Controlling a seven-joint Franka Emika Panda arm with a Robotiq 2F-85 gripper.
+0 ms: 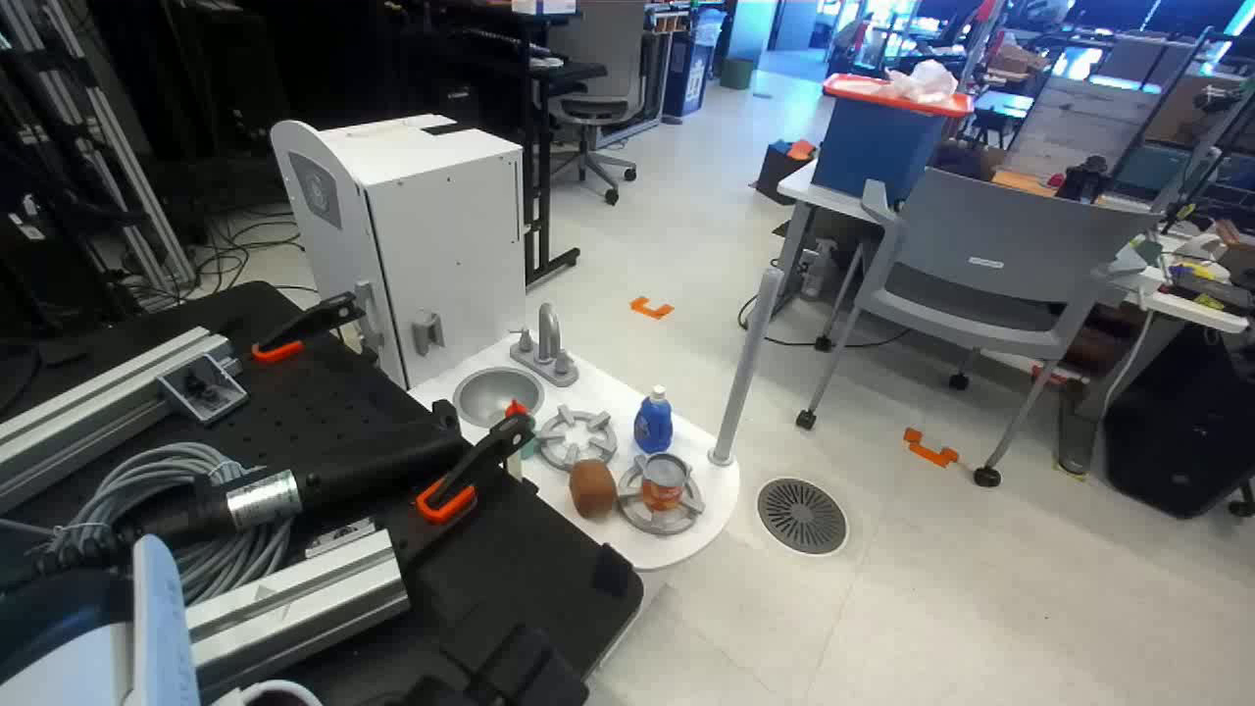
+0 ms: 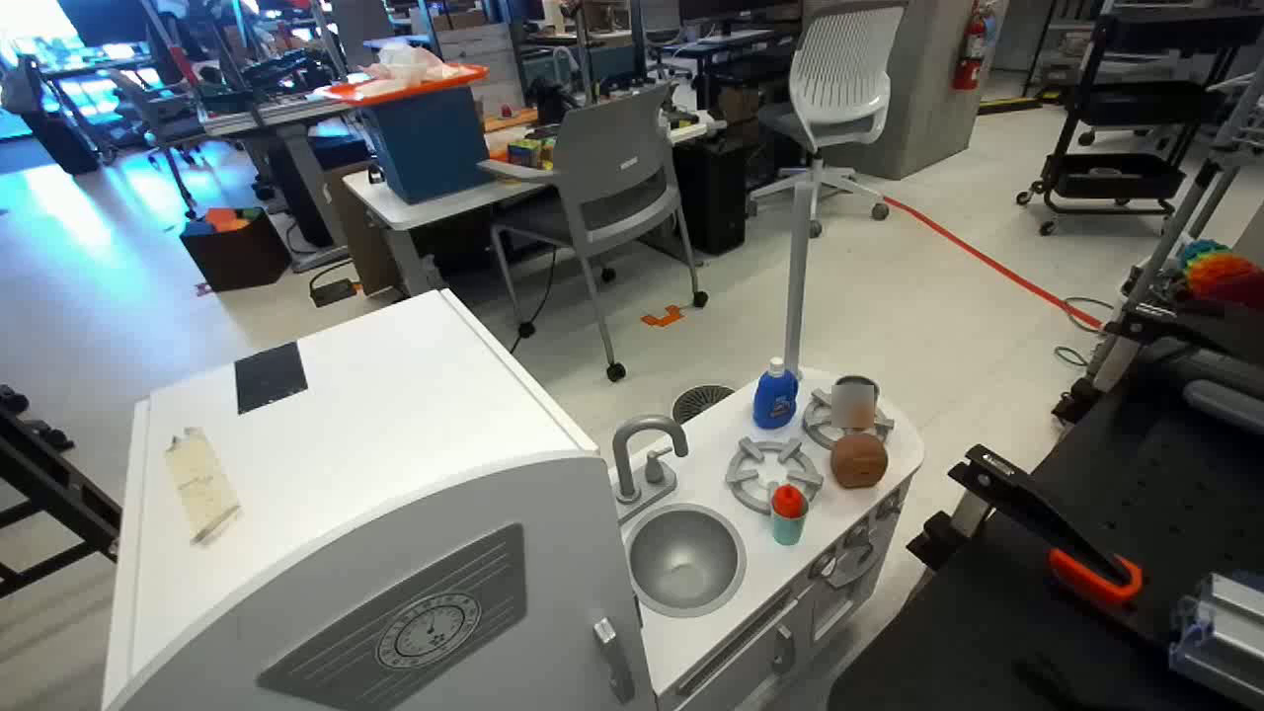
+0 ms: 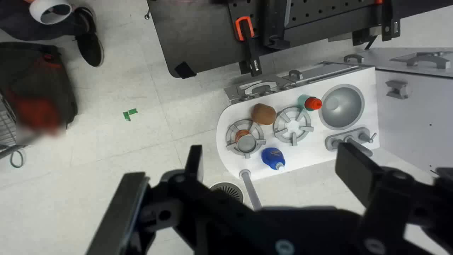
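Note:
Wide apart stand the fingers of my gripper in the wrist view, open with nothing between them, high above the toy kitchen counter (image 3: 293, 163). On the counter's rounded end, a can (image 3: 246, 142) rests on one grey burner. A blue bottle (image 3: 272, 158) stands near the edge. Beside the burners sits a brown block-like object (image 3: 263, 114). A teal cup (image 2: 788, 527) with a red-topped item (image 2: 787, 500) in it is close to the second burner (image 2: 772, 476). The grey sink (image 2: 687, 559) looks empty. Neither exterior view shows the gripper.
A tall white cabinet (image 1: 447, 235) rises at the sink end, and a grey post (image 1: 747, 365) stands at the rounded end. The black table (image 1: 506, 577) with clamps runs alongside the counter. Open floor (image 1: 941, 588) lies beyond the post.

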